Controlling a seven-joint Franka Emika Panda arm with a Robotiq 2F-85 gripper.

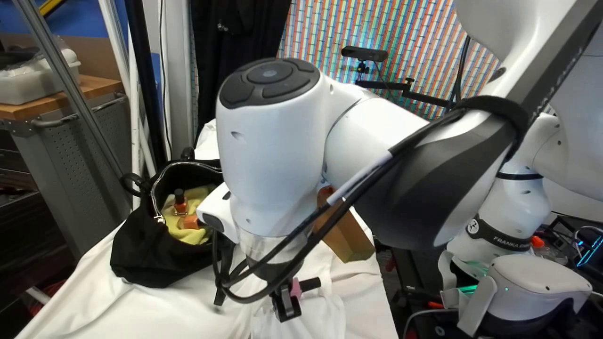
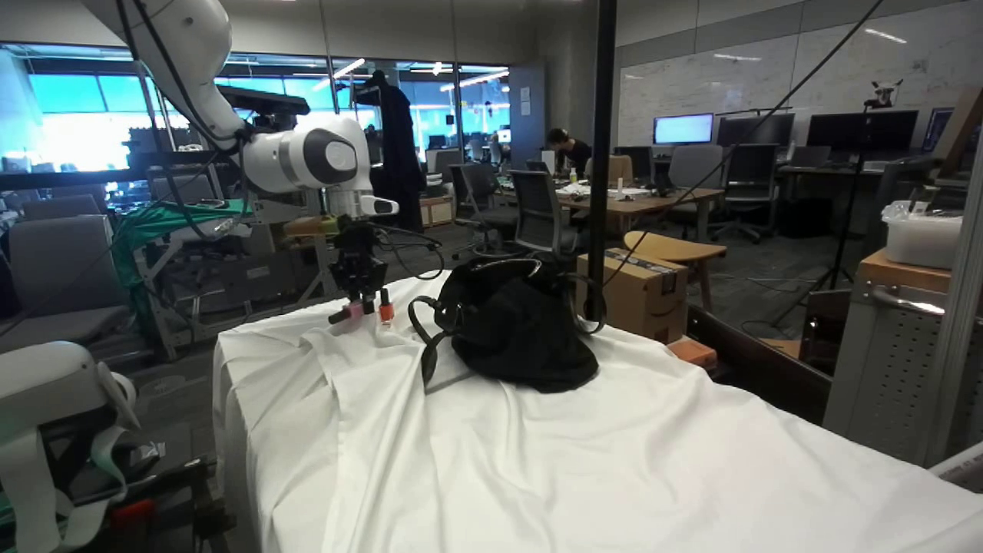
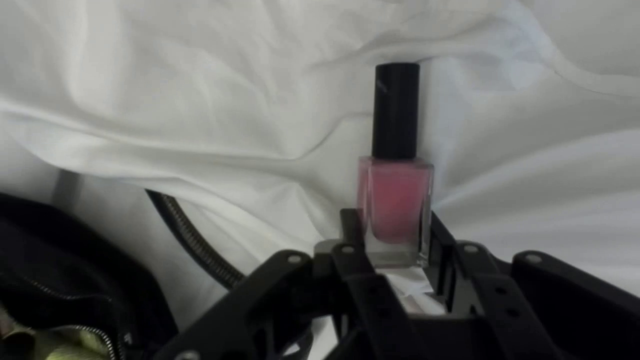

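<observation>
A pink nail polish bottle (image 3: 394, 201) with a black cap lies lengthwise between the fingers of my gripper, which is shut on the lower part of its glass. The same pink bottle (image 1: 295, 288) shows in exterior view 1 at the gripper (image 1: 287, 302), held over the white cloth with its cap pointing sideways. In exterior view 2 a red-orange bottle (image 2: 386, 313) with a dark cap stands upright close to the held one (image 2: 352, 312). An open black bag (image 1: 152, 248) holds a yellow cloth (image 1: 195, 198), a standing orange-red bottle (image 1: 180, 206) and an orange bottle (image 1: 191, 222).
A brown block-shaped object (image 1: 347, 234) is partly hidden behind the arm. The bag's strap (image 2: 429, 355) hangs toward the gripper side. White cloth (image 2: 645, 452) covers the table, wrinkled but clear on the bag's far side from the arm.
</observation>
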